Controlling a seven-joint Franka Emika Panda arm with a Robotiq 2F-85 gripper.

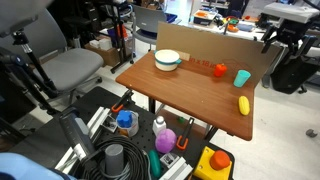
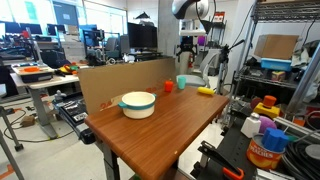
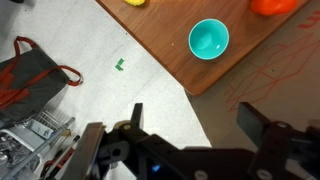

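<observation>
My gripper [image 1: 282, 48] hangs in the air at the upper right of the first exterior view, beyond the table's far right corner. In the wrist view the gripper has its dark fingers spread apart, with bare floor between them. A teal cup [image 3: 209, 39] stands near the table corner, in front of the fingers and apart from them. Close to it is a red object [image 1: 220, 70]. A yellow object [image 1: 244, 105] lies by the table's right edge. Towards the back left sits a white round pot [image 1: 167, 61] with a teal band.
The brown table [image 1: 195, 95] is bare in its middle. A tan panel [image 1: 205, 46] rises along its back edge. In front are a purple ball [image 1: 165, 140], a blue-and-white container [image 1: 125, 120] and a yellow box [image 1: 212, 166] with a red button.
</observation>
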